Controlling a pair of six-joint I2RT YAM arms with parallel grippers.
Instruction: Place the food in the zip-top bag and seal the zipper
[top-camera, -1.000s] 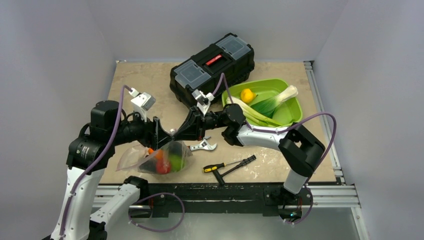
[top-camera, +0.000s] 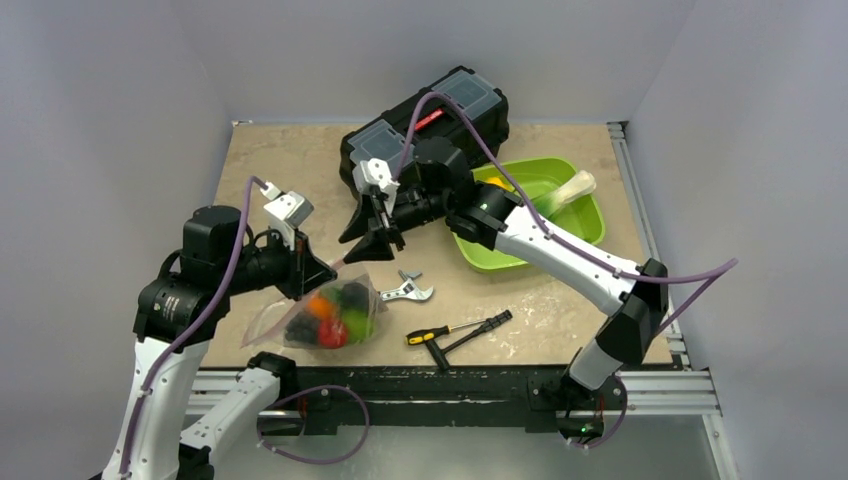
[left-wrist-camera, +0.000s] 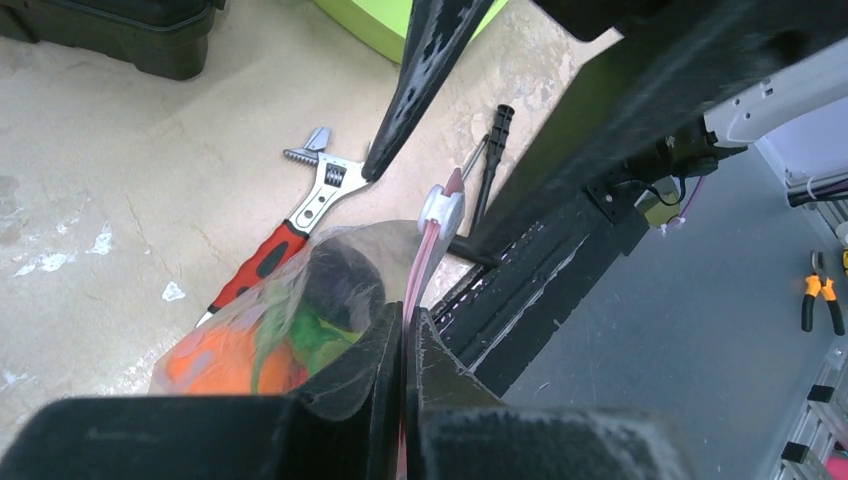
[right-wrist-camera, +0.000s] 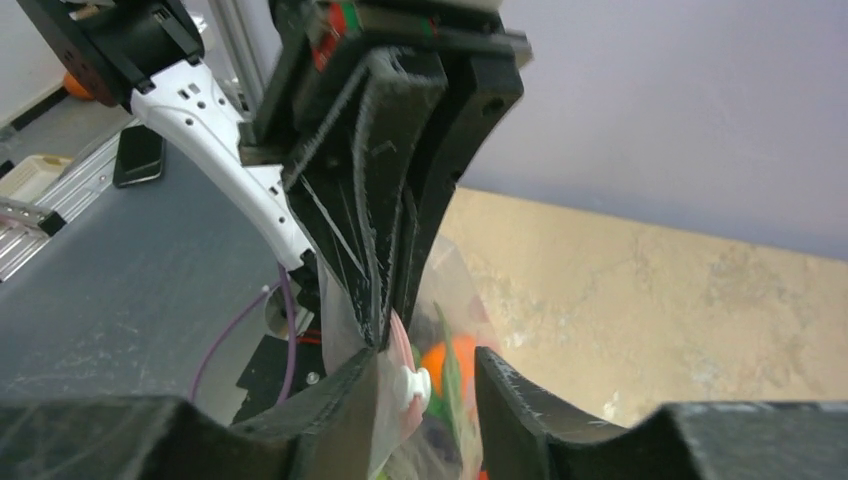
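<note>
A clear zip bag (top-camera: 343, 315) with orange, red, green and dark produce hangs over the front-left tabletop. My left gripper is shut on the pink zipper strip at its top; a white slider (left-wrist-camera: 440, 208) sits on the strip just beyond the fingertips. My right gripper (top-camera: 355, 240) is open above and beside the bag's zipper. In the right wrist view its fingers stand either side of the slider (right-wrist-camera: 412, 386), a little behind it from that camera, with the left gripper's fingertips just above the slider.
A green tub (top-camera: 480, 258) with vegetables is at back right, a black toolbox (top-camera: 450, 110) at the back. An adjustable wrench (top-camera: 408, 290), screwdriver (top-camera: 430, 334) and other tools lie right of the bag.
My right arm has risen and turned, its gripper now higher over the zipper with fingers spread. The left gripper has shifted slightly, and the bag with it.
</note>
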